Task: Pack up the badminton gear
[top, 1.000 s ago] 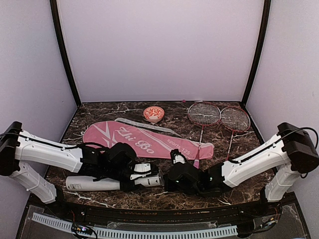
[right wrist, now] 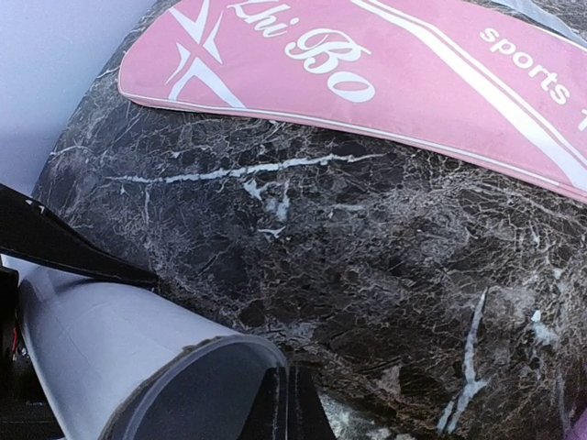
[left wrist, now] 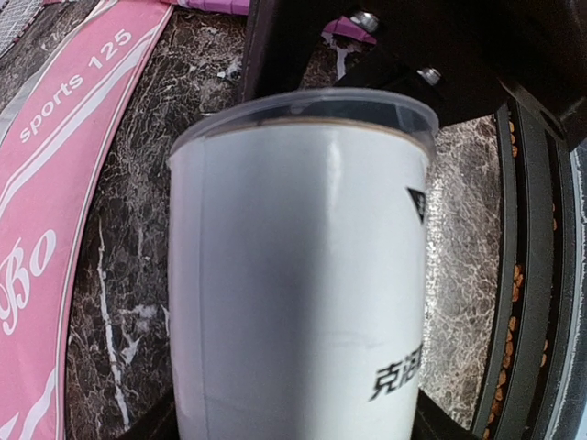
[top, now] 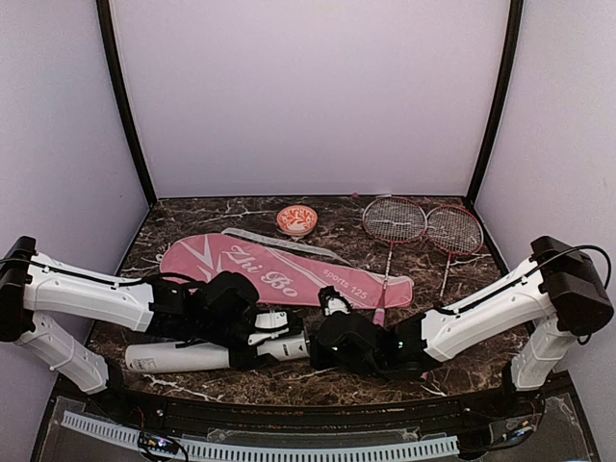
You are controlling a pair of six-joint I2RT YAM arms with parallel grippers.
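Note:
The long white shuttlecock tube (top: 178,357) lies sideways along the front of the table, its right end raised to the right gripper. My left gripper (top: 258,348) is shut around the tube near that end. In the left wrist view the tube (left wrist: 298,275) fills the middle, with a clear rim on its end. My right gripper is shut at the tube's round end, with nothing visible between its fingers; whether it touches the rim, I cannot tell. Behind both arms lies the pink racket bag (top: 279,269), flat. Two rackets (top: 393,223) (top: 453,233) rest at the back right.
An orange patterned bowl (top: 296,220) stands at the back middle. One racket's pink handle crosses the bag's right part. Walls close in the table on the left, right and back. Marble table (right wrist: 275,220) is bare between tube and bag.
Both grippers and the tube have shifted very slightly to the left. Bag, rackets and bowl have stayed put.

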